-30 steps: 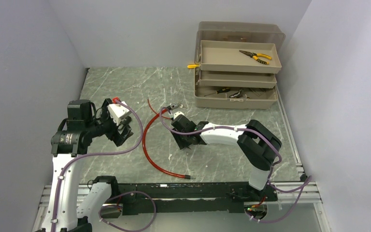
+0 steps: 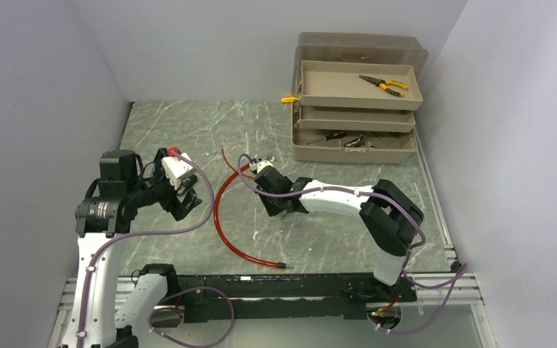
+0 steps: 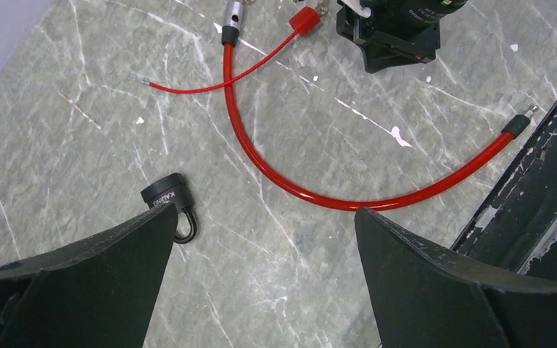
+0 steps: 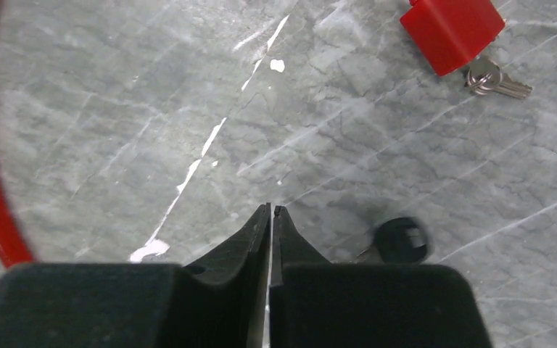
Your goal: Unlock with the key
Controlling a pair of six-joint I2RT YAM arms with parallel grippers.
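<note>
In the right wrist view a red padlock point(image 4: 451, 30) lies on the marble table with silver keys point(image 4: 509, 85) on a ring beside it; a blurred dark round object point(image 4: 400, 239) is near the fingertips. My right gripper is shut, nothing showing between its tips, low over the table at the centre. In the left wrist view the red block point(image 3: 305, 20) sits by a thin red cord. A black KAINENG-like labelled item point(image 3: 165, 190) with a loop lies left. My left gripper stands open and empty over the table's left side.
A thick red hose point(image 2: 225, 232) curves across the middle. A tiered toolbox point(image 2: 355, 150) with pliers point(image 2: 383, 85) stands back right. Walls border both sides; the table's front edge has a dark rail point(image 2: 297, 286).
My right gripper and arm have shifted very slightly. The left arm looks nearly still, and the objects on the table look unchanged.
</note>
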